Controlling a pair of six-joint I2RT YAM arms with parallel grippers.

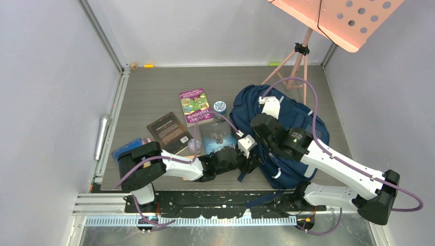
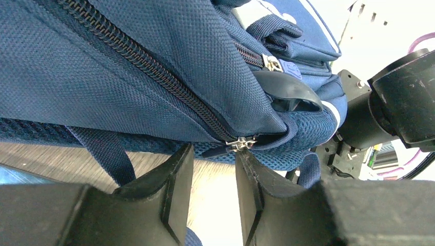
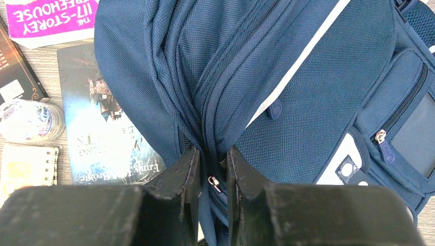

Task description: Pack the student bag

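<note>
The navy backpack [image 1: 308, 123] lies at the right side of the table. At its lower left edge, my left gripper is part open, and a metal zipper pull [image 2: 242, 143] shows at its fingertips, closest to the right one; no grip on it shows. My right gripper has a gathered fold of the backpack's fabric [image 3: 205, 118] squeezed between its fingertips, beside another zipper slider [image 3: 214, 182]. In the top view, my right fingertips are hidden behind the arm. The interior of the bag cannot be seen.
Left of the bag lie a pink-and-green book [image 1: 195, 105], a brown book [image 1: 169, 133], a dark blue book [image 1: 218, 134] and a jar [image 1: 219, 107]. A clear round container [image 3: 32, 120] sits by a small spiral notebook [image 3: 28, 166]. A pink tripod stand [image 1: 300, 66] rises behind the bag.
</note>
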